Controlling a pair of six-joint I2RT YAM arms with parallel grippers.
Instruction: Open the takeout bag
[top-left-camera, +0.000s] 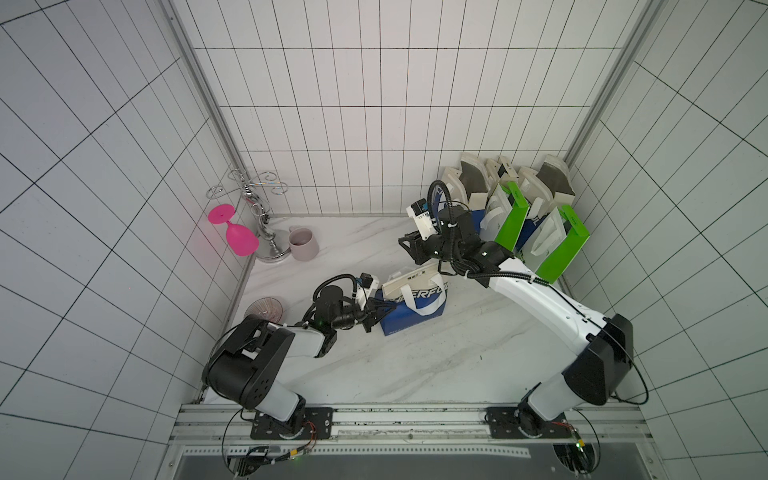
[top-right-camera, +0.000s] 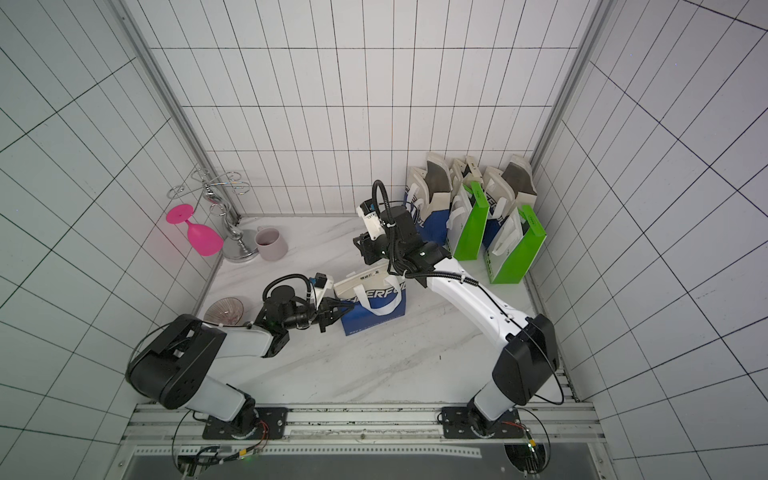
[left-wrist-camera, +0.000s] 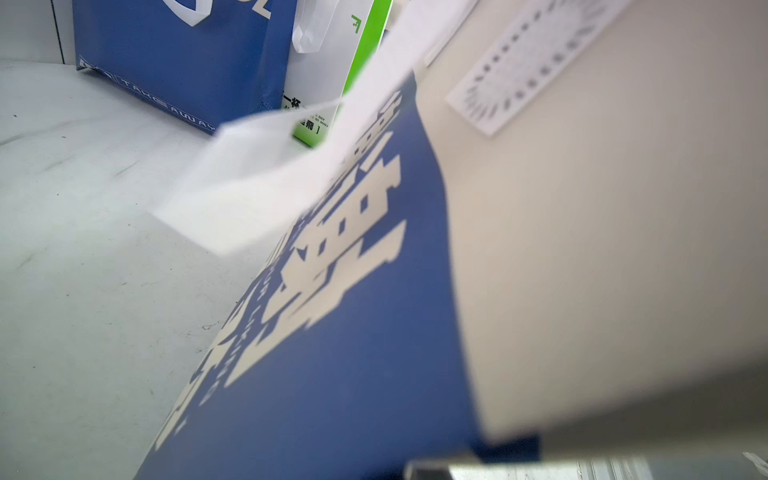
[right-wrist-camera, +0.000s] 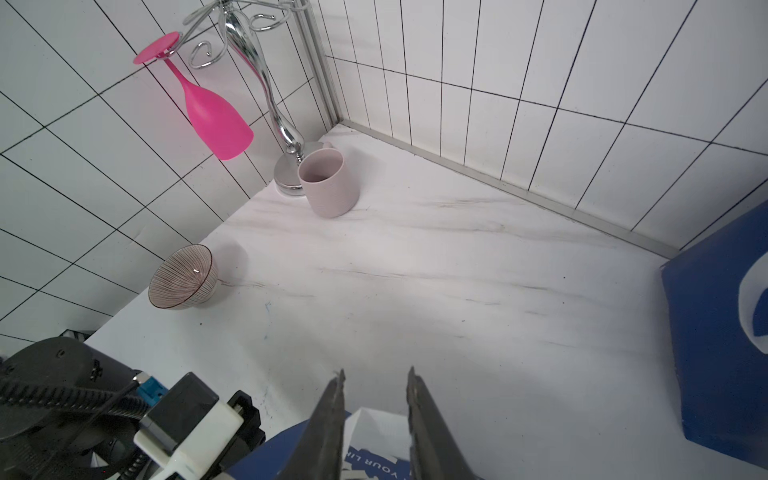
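Observation:
The blue takeout bag (top-left-camera: 412, 317) with a cream top flap (top-left-camera: 406, 281) and a white handle (top-left-camera: 413, 301) stands mid-table. My left gripper (top-left-camera: 393, 305) is shut at the bag's left side, its tips overlapping the blue panel; no bag material shows between them. In the left wrist view the bag's blue side (left-wrist-camera: 384, 376) and cream top (left-wrist-camera: 608, 240) fill the right, and the fingers are hidden. Above and behind the bag's top hangs my right gripper, open, with the bag's pale upper part visible beyond the gap.
Several blue and green bags stand at the back right, including a green one (top-right-camera: 516, 252). A mug (top-left-camera: 303, 244), a metal rack (top-left-camera: 257, 209) with a pink goblet (top-left-camera: 241, 239) and a bowl (right-wrist-camera: 183, 277) are on the left. Bare table lies in front.

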